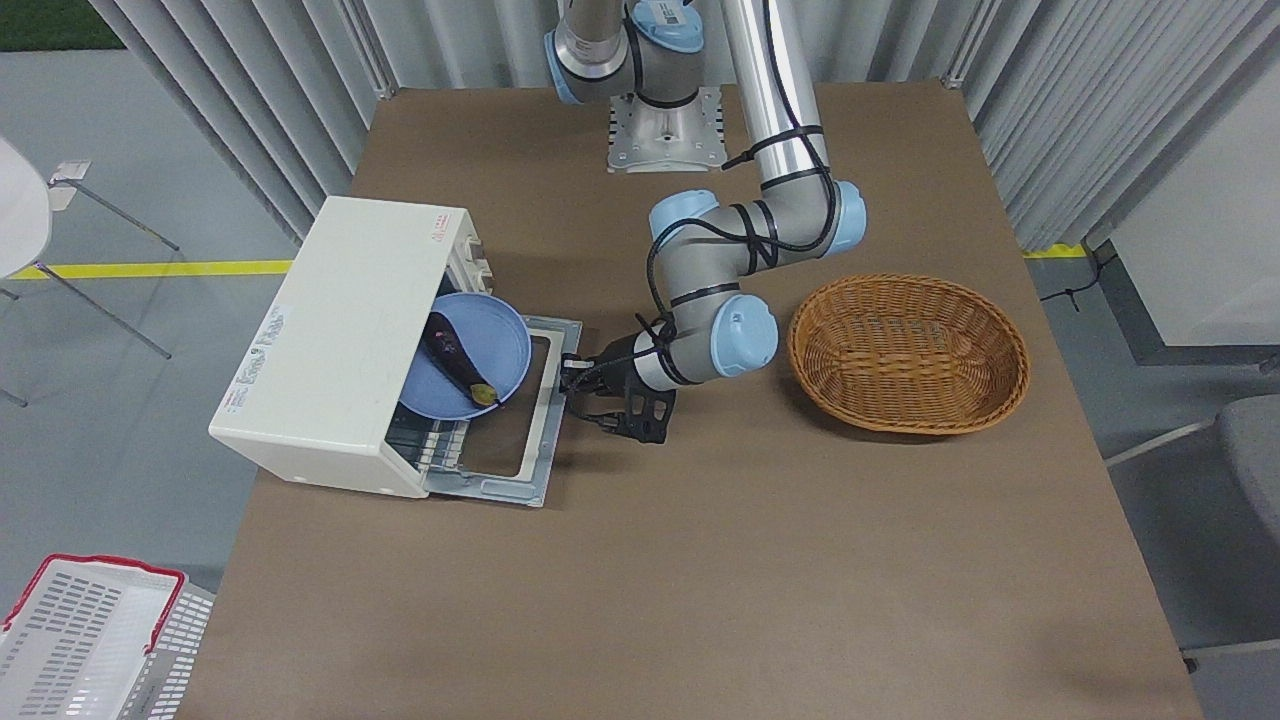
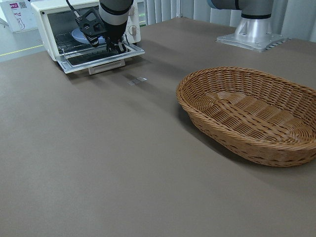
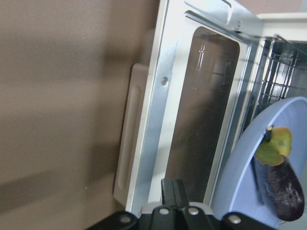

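Note:
A white toaster oven (image 1: 330,336) stands on the table's left with its door (image 3: 158,120) down. A blue plate (image 1: 486,342) carrying a dark eggplant (image 1: 450,354) with a green stem end sits partly out of the oven mouth. My gripper (image 1: 576,372) is low at the door's outer edge, beside the plate. In the wrist view its black fingers (image 3: 175,191) appear at the bottom over the door, left of the plate; whether they are open or shut is unclear.
A brown wicker basket (image 1: 908,354) rests on the right of the table. The front of the table (image 1: 708,576) is bare. A white plastic basket (image 1: 84,636) is on the floor at lower left.

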